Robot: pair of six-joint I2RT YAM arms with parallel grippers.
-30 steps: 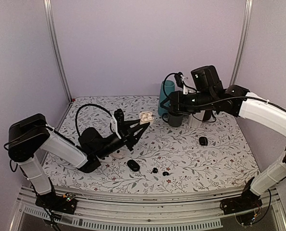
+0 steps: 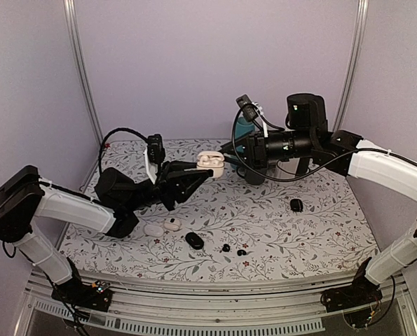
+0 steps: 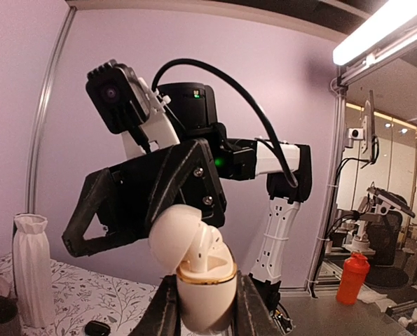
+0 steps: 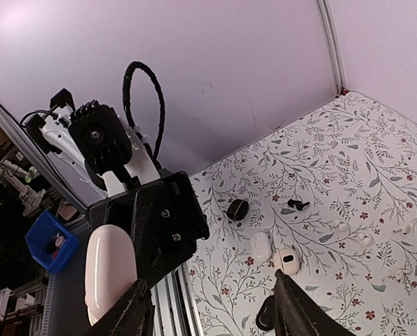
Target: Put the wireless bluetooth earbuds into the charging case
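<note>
A white charging case [image 3: 207, 297] with its lid [image 3: 172, 234] raised is clasped in my left gripper [image 2: 200, 173], held well above the table. Pale shapes, apparently an earbud [image 3: 207, 260], stick up from inside the case in the left wrist view; how deep they sit cannot be told. My right gripper [image 2: 226, 150] is right beside the case, its fingers apart. One of its fingers [image 3: 180, 171] reaches behind the lid; whether they touch is unclear. In the right wrist view, the case's back [image 4: 110, 269] lies left of the open right gripper, with nothing visible between the fingers.
On the patterned table lie a white oval case [image 2: 154, 229], a white one with a dark dot [image 2: 172, 224], black cases [image 2: 195, 241] and two small black earbuds [image 2: 226, 248]. A dark mug [image 2: 253, 175] and teal vase [image 2: 243, 131] stand behind the right gripper.
The left arm has drawn back leftward, raising and turning the case. The right gripper has come left to the case, closing the gap that was between them.
</note>
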